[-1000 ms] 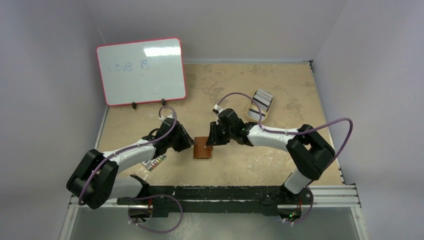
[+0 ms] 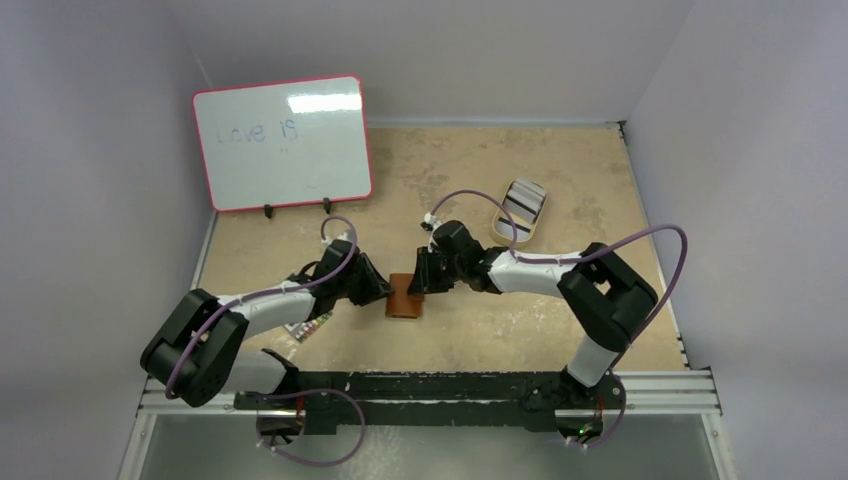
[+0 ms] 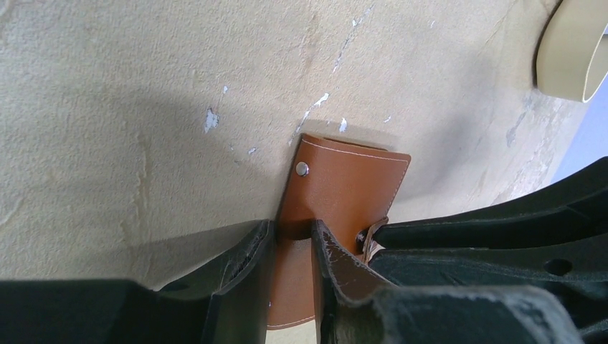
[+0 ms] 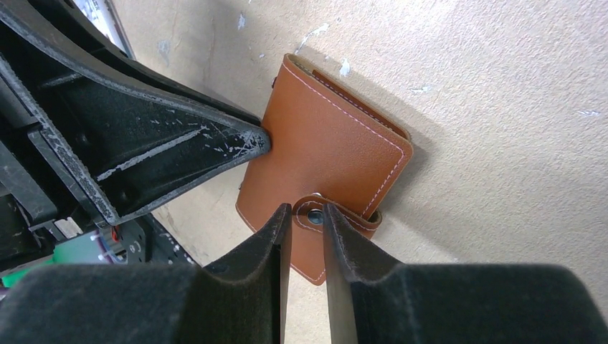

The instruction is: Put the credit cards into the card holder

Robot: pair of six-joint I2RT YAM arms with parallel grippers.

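Note:
The brown leather card holder (image 2: 404,306) lies closed and flat on the table between my two grippers. In the left wrist view, my left gripper is slightly open over the holder's side edge (image 3: 284,204). From the other side my right gripper reaches the closing strap; its fingers stand a little apart, with the strap's snap button (image 4: 315,216) showing between them. Whether they touch the strap cannot be told. A metal stud (image 3: 302,169) sits near the holder's left edge. Several pale, card-like pieces (image 2: 523,203) stand in the tan tray at the right.
That tan tray (image 2: 497,232) stands behind the right arm. A whiteboard (image 2: 285,150) with a red frame fills the back left. Partly under the left arm lies a flat piece with coloured squares (image 2: 308,327). Table around the holder's front and right is clear.
Both grippers have shifted slightly: the left one rightward toward the holder, the right one leftward and a little lower in the view. The holder looks almost unmoved.

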